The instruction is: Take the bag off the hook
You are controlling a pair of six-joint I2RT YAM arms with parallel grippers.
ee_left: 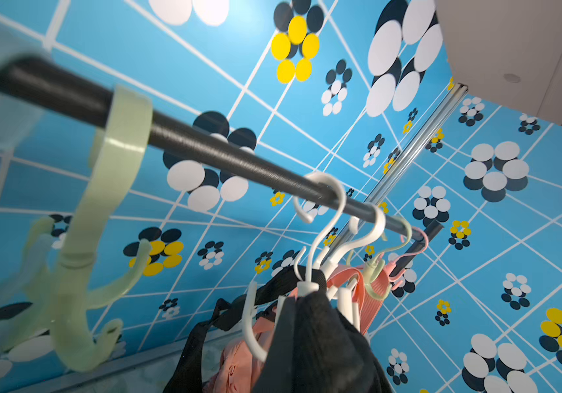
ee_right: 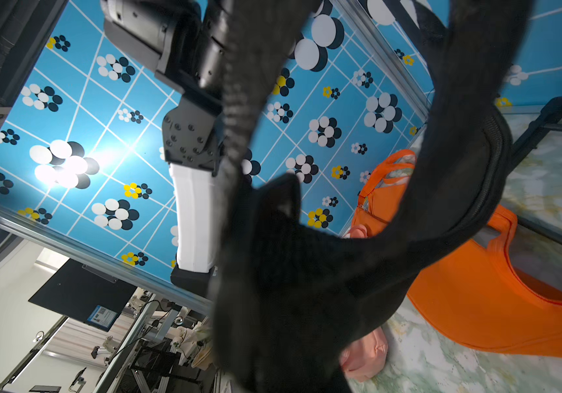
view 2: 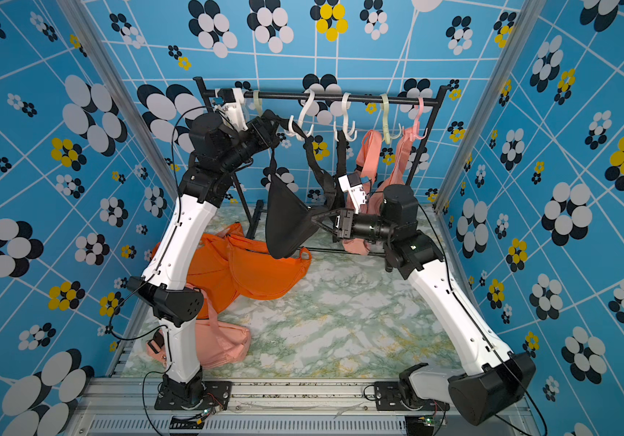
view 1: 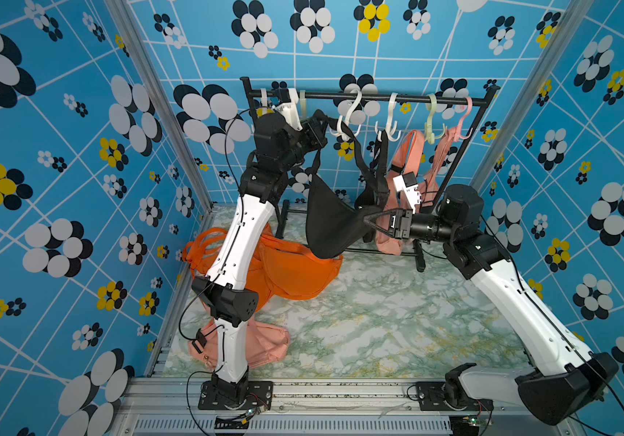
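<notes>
A black bag (view 1: pixel 337 229) hangs by its strap below a white hook (view 1: pixel 349 116) on the rail. My left gripper (view 1: pixel 317 125) is up at the strap, just left of that hook, shut on the strap. My right gripper (view 1: pixel 373 218) is lower, at the strap's junction with the bag body, shut on the bag. Black fabric fills much of the right wrist view, and the fingertips are hidden there. In the left wrist view black strap (ee_left: pixel 320 340) lies at the white hook.
Pink bags (view 2: pixel 370 149) hang on hooks to the right, and a pale green hook (ee_left: pixel 100 196) is near the left wrist camera. An orange bag (view 1: pixel 297 279) and a pink bag (view 1: pixel 261 341) lie on the marble floor. The floor's right side is clear.
</notes>
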